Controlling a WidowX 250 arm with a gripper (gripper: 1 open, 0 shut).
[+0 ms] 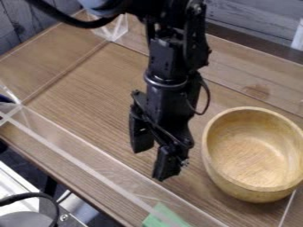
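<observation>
My black gripper (158,149) hangs low over the wooden table in the middle of the camera view, just left of a large light wooden bowl (251,177). Its fingers point down toward the table; they are open, with nothing between them. A pale green object (164,215) lies at the bottom edge, in front of the gripper.
The wooden table (71,80) is clear to the left and behind the arm. Clear plastic panels run near its left and front edges. A grey wall stands at the back, and grey and white equipment sits off the table at the lower left.
</observation>
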